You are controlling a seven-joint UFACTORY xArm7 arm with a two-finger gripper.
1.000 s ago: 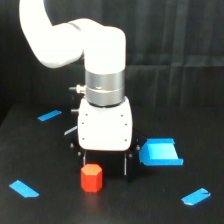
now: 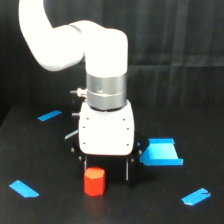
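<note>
A red block rests on the black tabletop, near the middle front of the camera view. Directly behind and above it is my gripper, pointing down with its thin dark fingers spread wide. The block sits toward the left finger, whose lower end it hides. Whether it touches that finger cannot be made out. Nothing is clamped in the fingers.
A blue taped square with a pale middle lies to the right of the gripper. Blue tape strips mark the table at left front, left back and right front. Open table surrounds the block.
My gripper has shifted slightly right and nearer the camera. The red block appears a little further right and nearer the camera, its visible face slightly turned.
</note>
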